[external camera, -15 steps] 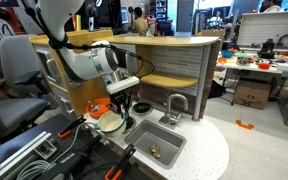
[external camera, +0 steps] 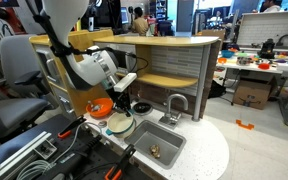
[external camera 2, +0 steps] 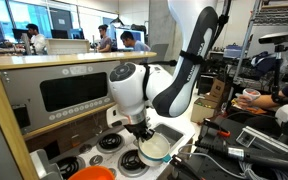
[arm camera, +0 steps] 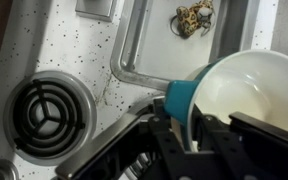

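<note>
A bowl, white inside and teal outside [arm camera: 249,88], fills the right of the wrist view. Its near rim passes between the fingers of my gripper, which is shut on it. In exterior view 1 the bowl [external camera: 120,123] hangs in front of the white arm, over the stove side of the counter and left of the sink. Exterior view 2 has the bowl [external camera 2: 156,146] just below the gripper [external camera 2: 144,133], tilted somewhat. How far its base is above the counter, I cannot tell.
The metal sink [arm camera: 137,70] lies beside the bowl, with a small brown patterned object [arm camera: 194,19] inside. Stove burners [arm camera: 50,117] are at the left. An orange bowl [external camera: 102,107] stands behind, and a faucet [external camera: 175,104] rises at the sink's back.
The bowl and gripper have shifted a little to the right in exterior view 1, toward the sink. The bowl stays in the gripper's hold.
</note>
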